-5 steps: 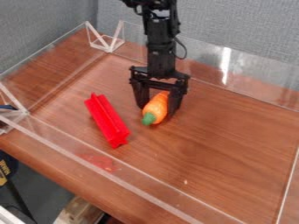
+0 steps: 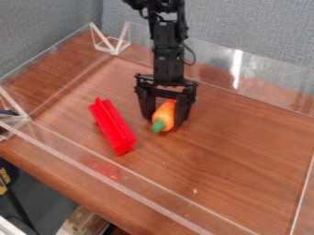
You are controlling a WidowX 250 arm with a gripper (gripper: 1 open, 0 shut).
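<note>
An orange toy carrot point(image 2: 164, 117) with a green tip lies on the wooden table near its middle. The black gripper point(image 2: 164, 101) hangs over it from above, its fingers coming down on either side of the carrot; whether they press on it is hard to tell. A red ridged bar point(image 2: 113, 127) lies to the left of the carrot, apart from it, slanting toward the front.
The wooden table point(image 2: 227, 174) is bordered by clear plastic walls, with white brackets point(image 2: 108, 44) at the back left. The right and front parts of the table are clear. A dark object sits outside the left edge.
The gripper and carrot have shifted very slightly over the last second; otherwise the scene looks the same.
</note>
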